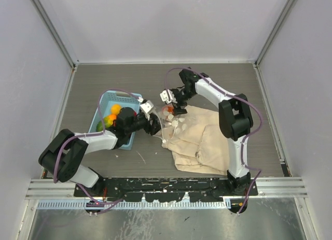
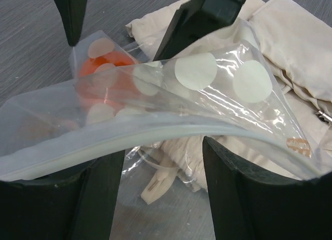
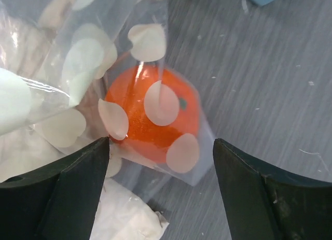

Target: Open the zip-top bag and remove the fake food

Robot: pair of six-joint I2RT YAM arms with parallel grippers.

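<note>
A clear zip top bag (image 1: 179, 127) with pale dots lies partly over beige cloth, a red-orange fake food piece (image 3: 150, 113) inside its far end. In the left wrist view the bag's thick zip edge (image 2: 155, 131) crosses in front of my left gripper. Its fingers stand apart, and I see no bag film pinched between them. Over the bag's far end is my right gripper, open, its fingers on either side of the corner around the red piece. Whether they touch the film cannot be told.
A blue basket (image 1: 106, 101) with several fake foods, an orange one (image 1: 115, 109) among them, stands left, partly under my left arm. The beige cloth (image 1: 212, 146) spreads out at right. Bare table lies behind the bag.
</note>
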